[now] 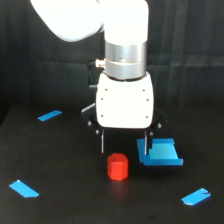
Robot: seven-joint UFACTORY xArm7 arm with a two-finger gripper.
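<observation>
A red block (pixel 118 166) stands on the dark table in the centre, below my gripper (pixel 124 141). The white hand is seen from the front above it, with dark fingers hanging on either side, apart, and nothing visible between them. A shallow blue tray (pixel 161 155) lies to the right of the red block, partly behind the right finger.
Blue tape strips lie on the black table, at the front left (pixel 24 189), front right (pixel 196 197) and back left (pixel 50 115). The table around them is clear, with a dark curtain behind.
</observation>
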